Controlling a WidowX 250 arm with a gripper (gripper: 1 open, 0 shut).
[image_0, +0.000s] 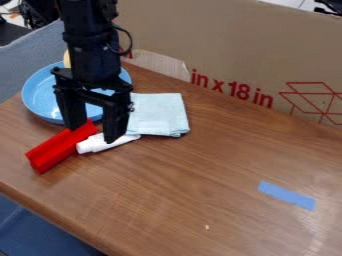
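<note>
My black gripper hangs open over the left part of the wooden table, its fingers above a red block and a white tube that lie side by side. Behind it a blue bowl is partly hidden by the arm. A pale blue folded cloth lies just right of the gripper.
A large cardboard box stands along the back. A strip of blue tape is on the right of the table, whose middle and front are clear. A yellow object is mostly hidden behind the arm.
</note>
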